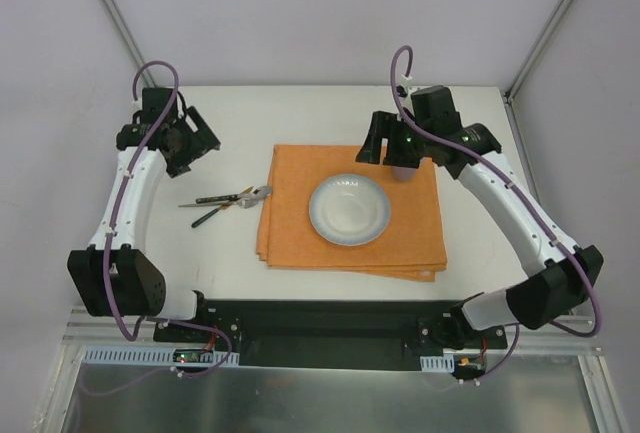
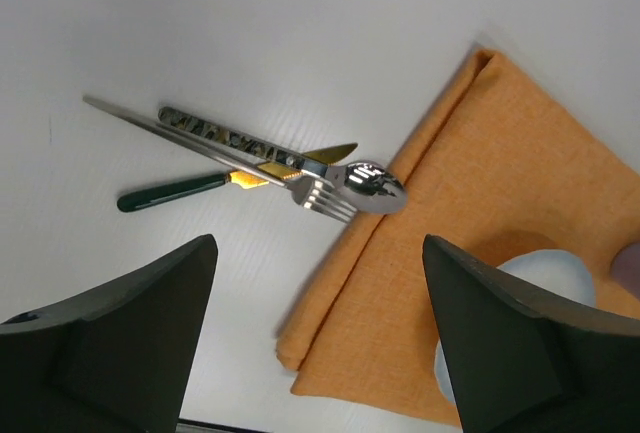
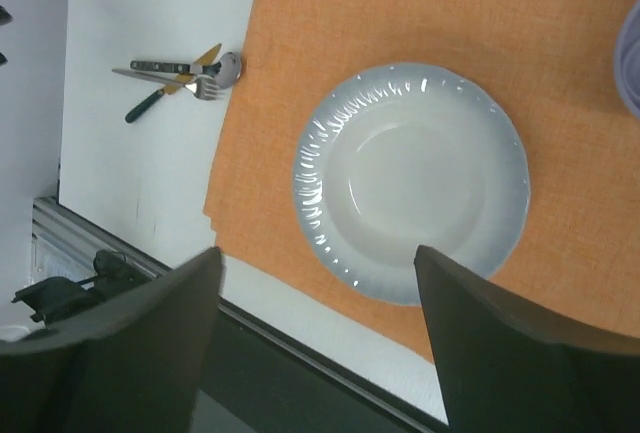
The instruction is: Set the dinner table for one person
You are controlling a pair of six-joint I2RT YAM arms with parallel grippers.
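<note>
A pale grey plate (image 1: pixel 350 209) lies on the orange cloth (image 1: pixel 300 243). A purple cup (image 1: pixel 403 175) stands on the cloth beside the plate, partly hidden by my right gripper (image 1: pixel 378 151) in the top view. Left of the cloth, a fork (image 2: pixel 322 197), a spoon (image 2: pixel 375 187) and a green-handled knife (image 2: pixel 170 193) lie crossed in a heap; the spoon's bowl reaches the cloth's edge. My left gripper (image 1: pixel 195 151) hovers behind and left of this cutlery, its fingers apart and empty. The right one hangs over the plate's far right side, also open and empty.
White table (image 1: pixel 230 263) lies bare in front of the cutlery and behind the cloth. A second orange layer shows along the cloth's left and front edges. Grey walls close off the sides and back.
</note>
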